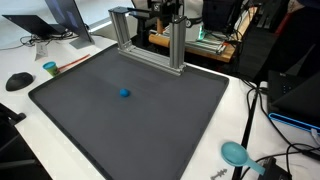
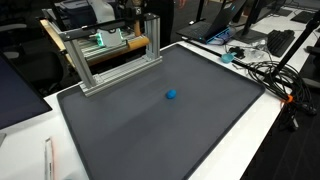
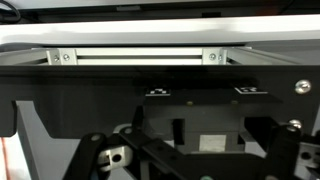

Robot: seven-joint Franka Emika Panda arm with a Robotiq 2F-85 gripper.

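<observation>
On the grey mat lies a small blue object (image 1: 124,93), seen also as a blue blob (image 2: 171,94) in the second exterior view. The lower middle of the wrist view shows my gripper, its dark fingers (image 3: 262,130) on either side of a pale patch. They face a black panel (image 3: 80,100) below a pale metal rail. Dark parts blend with dark background here, so whether anything sits between the fingers is unclear. Neither exterior view shows the fingers clearly.
A silver metal frame (image 2: 120,75) stands at the mat's edge. Beyond another edge are a teal cup (image 1: 50,67) and a laptop (image 1: 75,22). A turquoise spoon-like object (image 1: 238,155) lies on the white table. Most of the grey mat (image 1: 130,130) is bare.
</observation>
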